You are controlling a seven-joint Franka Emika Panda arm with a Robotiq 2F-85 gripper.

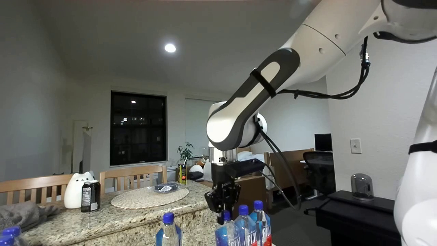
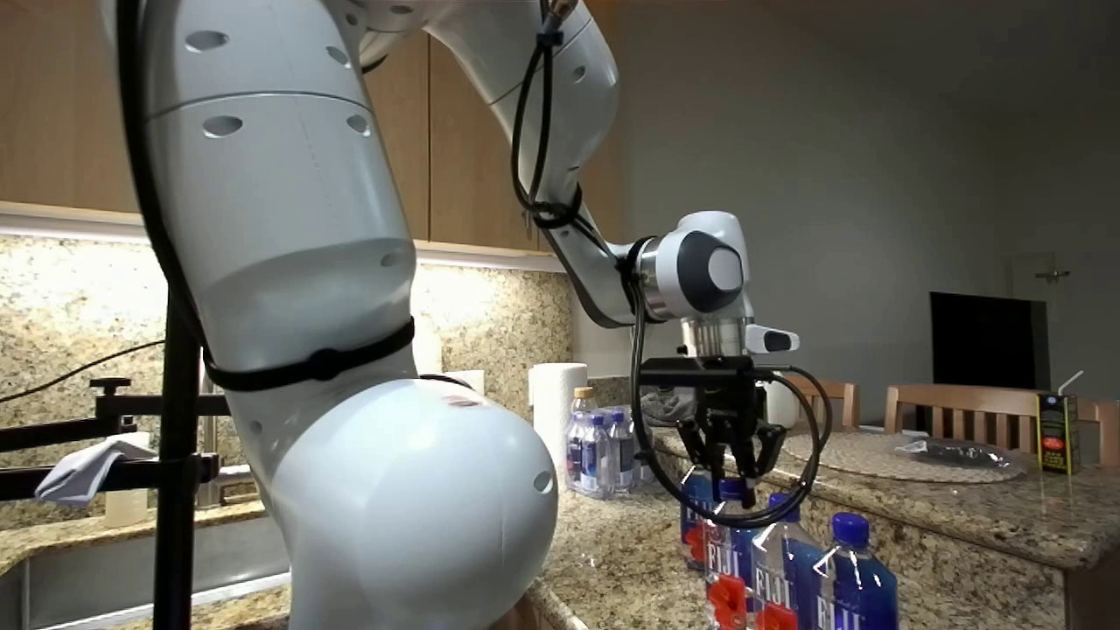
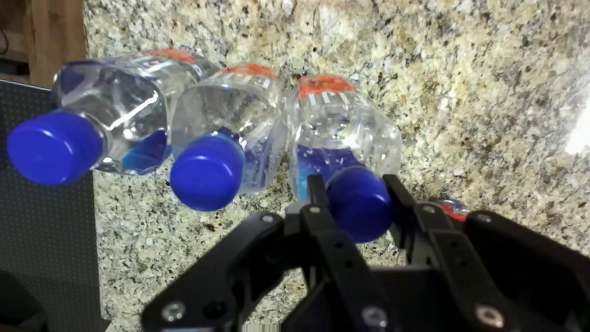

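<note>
My gripper is shut on the blue cap of a clear Fiji water bottle (image 3: pixel 348 130), with one finger on each side of the cap. This bottle stands upright on the granite counter at the near end of a row of three, as the first exterior view shows. Close beside it are a middle bottle (image 3: pixel 227 110) and an end bottle (image 3: pixel 130 94), both blue-capped. Another Fiji bottle (image 1: pixel 168 234) stands apart from the row; the gripper mostly covers it in the wrist view. Seen from the second exterior view, the gripper (image 2: pixel 740 483) points straight down.
The raised granite ledge (image 2: pixel 945 525) runs alongside the bottles, with a woven mat (image 1: pixel 143 198), a black can (image 1: pixel 90 196) and a white cat figure (image 1: pixel 75 192) on top. Several more bottles (image 2: pixel 598 457) stand farther back. The counter ends just past the end bottle.
</note>
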